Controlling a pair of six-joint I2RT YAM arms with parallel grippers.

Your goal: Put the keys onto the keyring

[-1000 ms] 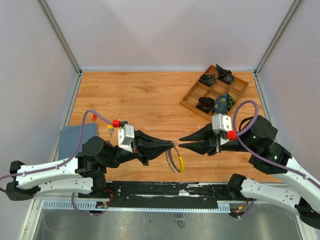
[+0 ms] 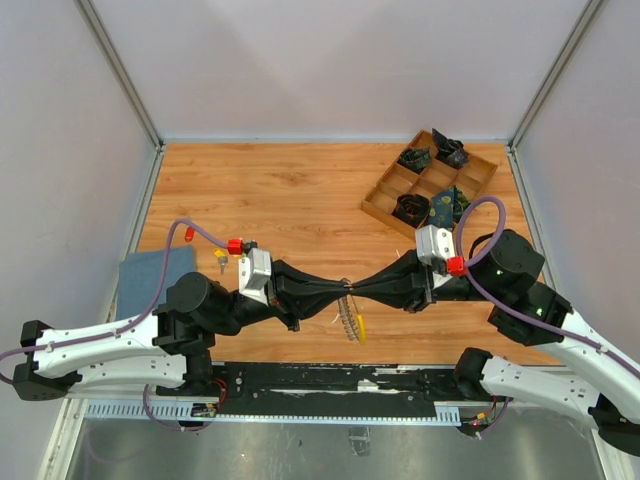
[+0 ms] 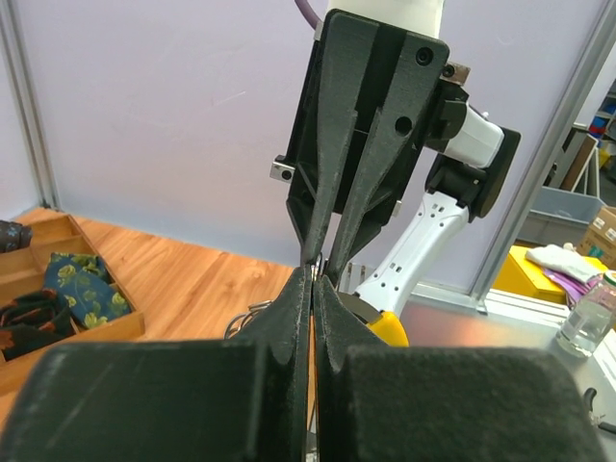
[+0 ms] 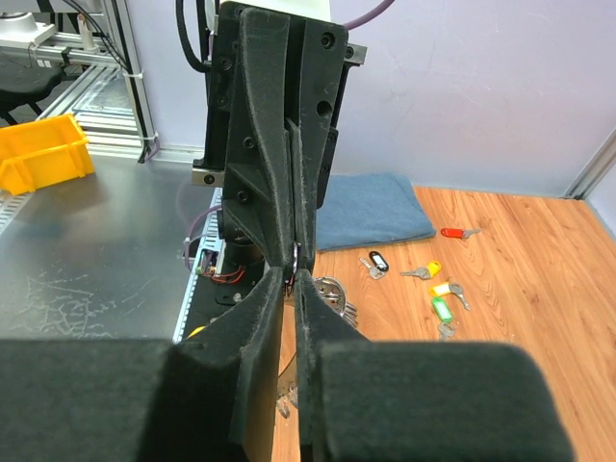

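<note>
My left gripper (image 2: 346, 288) is shut on the thin wire keyring near the table's front middle; the wire shows at its tips in the right wrist view. Below them hangs the coiled part of the keyring (image 2: 347, 318), with a yellow-tagged key (image 2: 361, 329) beside it. Opposite, tip to tip, my right gripper has its fingers slightly apart around the wire end; whether they touch it is unclear. On the table are loose keys with a red tag (image 4: 451, 233), a black tag (image 4: 379, 261), yellow tags (image 4: 433, 269) and a green tag (image 4: 442, 309).
A folded blue cloth (image 2: 152, 282) lies at the left. At the back right stands a wooden compartment box (image 2: 380, 205) with dark pouches. The wooden table (image 2: 270, 190) is clear at the back middle. White walls enclose the back and sides.
My right gripper has moved left, from a small gap to meeting the left gripper's tips. The hanging coil and yellow tag have swung closer together. My left arm has stayed still.
</note>
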